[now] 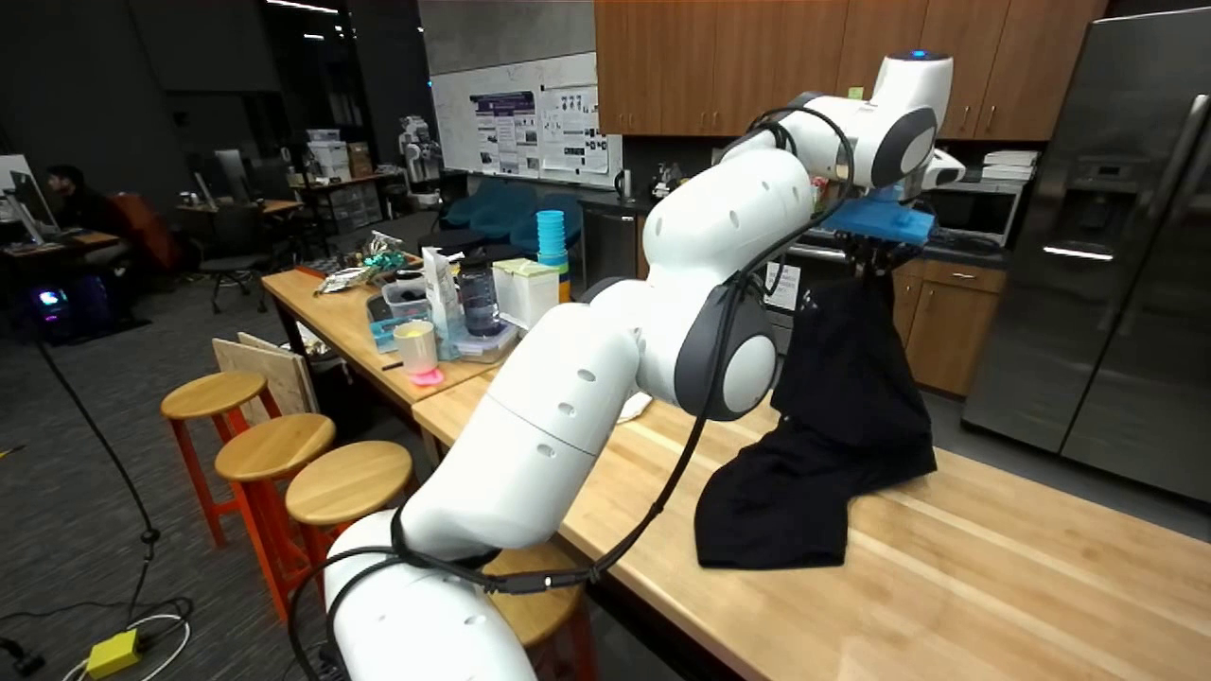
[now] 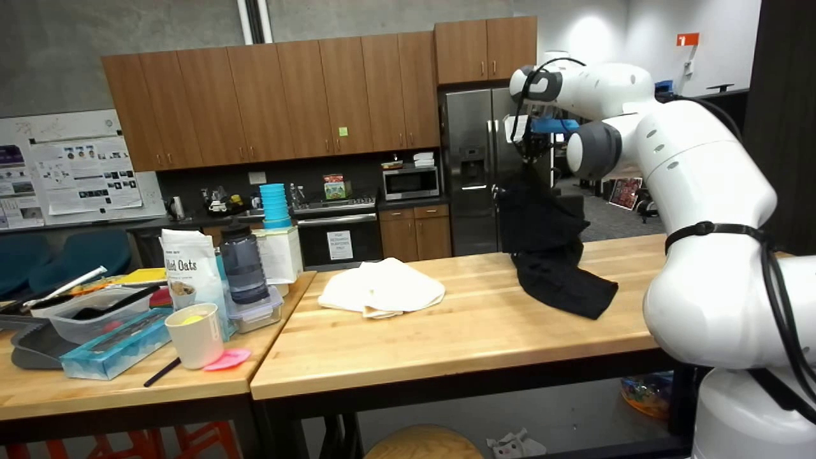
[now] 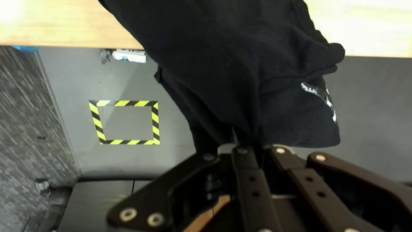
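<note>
A black cloth garment (image 1: 851,386) hangs from my gripper (image 1: 874,272) above the far edge of the wooden table. Its lower part lies rumpled on the tabletop, as the second exterior view also shows. In the wrist view the gripper is shut on a bunched fold of the black cloth (image 3: 231,77). White lettering or a print shows on one hanging flap there. Part of the cloth droops past the table edge over the floor. The garment's full shape is hidden by its folds.
A folded white cloth (image 2: 382,287) rests on the left part of the wooden table. On the adjoining table stand a mug (image 2: 195,336), an oats bag (image 2: 191,268), a dark bottle (image 2: 243,264) and containers. Bare tabletop lies between the white cloth and the garment.
</note>
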